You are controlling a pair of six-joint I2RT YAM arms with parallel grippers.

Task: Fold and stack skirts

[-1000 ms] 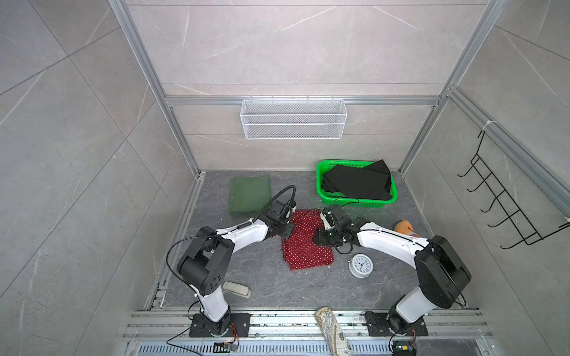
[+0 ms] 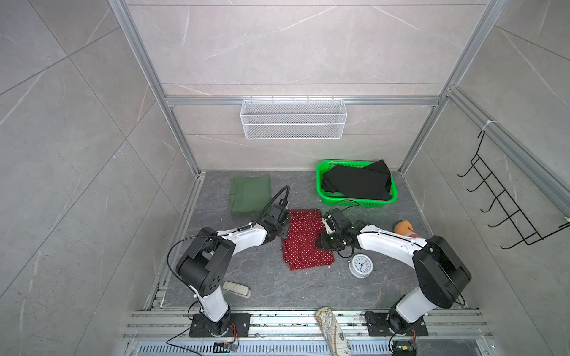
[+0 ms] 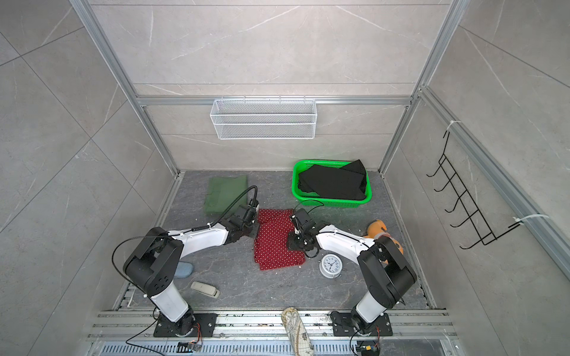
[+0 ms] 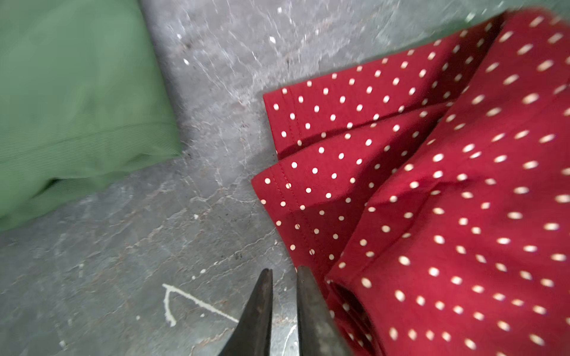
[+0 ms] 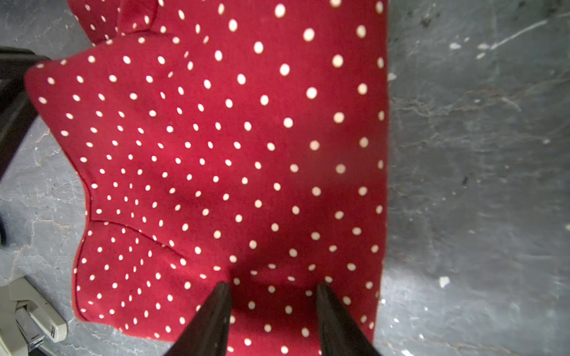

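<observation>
A red polka-dot skirt (image 2: pixel 305 249) lies roughly folded in the middle of the floor, its layers uneven at one end in the left wrist view. My left gripper is at the skirt's left edge, fingers apart a little, with nothing visible held. My right gripper is over the skirt's right part, open, red fabric showing beneath and between its fingers. A folded green cloth (image 2: pixel 249 192) lies at back left. A black cloth (image 2: pixel 356 181) rests in the green basket (image 2: pixel 320 184) at back right.
A white clock (image 2: pixel 361 265) sits right of the skirt; an orange object (image 3: pixel 375 228) is behind the right arm. A grey stapler-like object (image 2: pixel 236 290) lies front left. A white wire shelf (image 2: pixel 293 118) hangs on the back wall, a black hook rack (image 2: pixel 498 195) on the right.
My left gripper has moved slightly leftward off the skirt toward its edge. My right gripper has shifted slightly rightward. The skirt looks nearly unchanged.
</observation>
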